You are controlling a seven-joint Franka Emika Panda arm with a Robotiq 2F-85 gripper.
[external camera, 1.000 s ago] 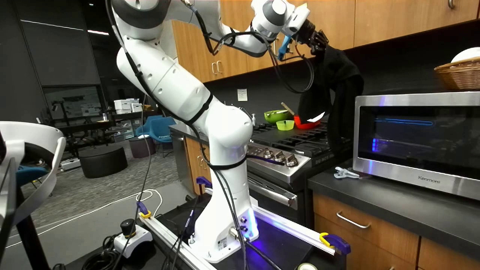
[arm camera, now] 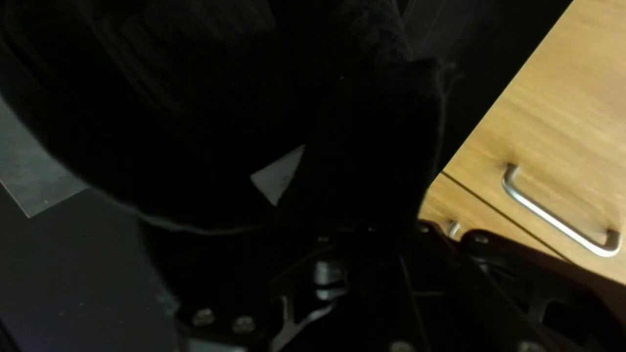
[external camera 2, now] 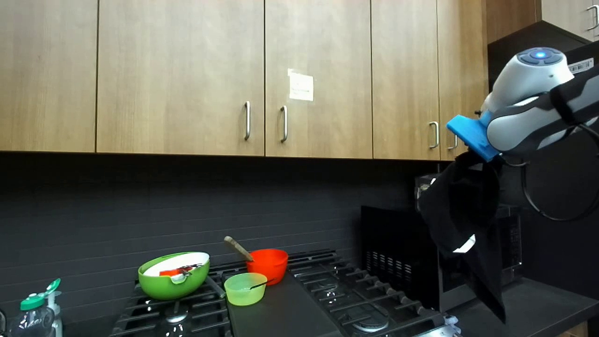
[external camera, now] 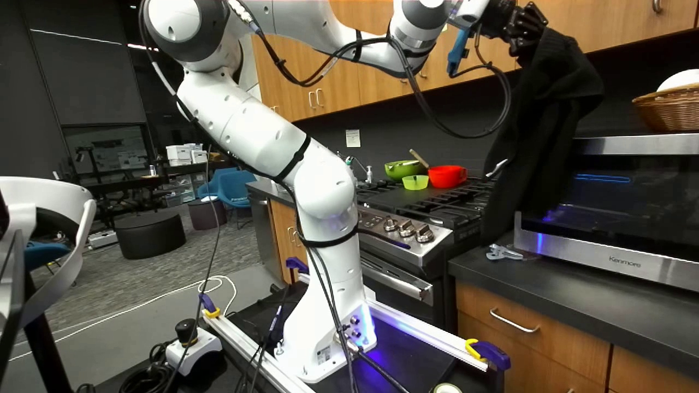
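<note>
A black cloth [external camera: 534,124] with a small white tag hangs from my gripper [external camera: 532,40], which is shut on its upper end. In exterior view 1 the cloth drapes in front of the left part of the microwave [external camera: 616,203], its lower end near the counter. From the other side, in exterior view 2, the cloth [external camera 2: 469,219] dangles below the blue piece on the arm, narrowing to a point. Dark cloth [arm camera: 193,117] fills much of the wrist view and blends with the fingers, so the exact hold is hidden there.
A wicker basket [external camera: 671,108] sits on top of the microwave. The stove holds a green bowl [external camera 2: 174,281], a red pot [external camera 2: 268,265] and a light green cup [external camera 2: 245,288]. Wooden cabinets [external camera 2: 314,73] hang above. A small grey clamp-like item [external camera: 503,252] lies on the counter [external camera: 590,301].
My gripper has carried the cloth to the right and slightly up in exterior view 1. The cloth now covers the microwave's left part, and the red pot is no longer behind it.
</note>
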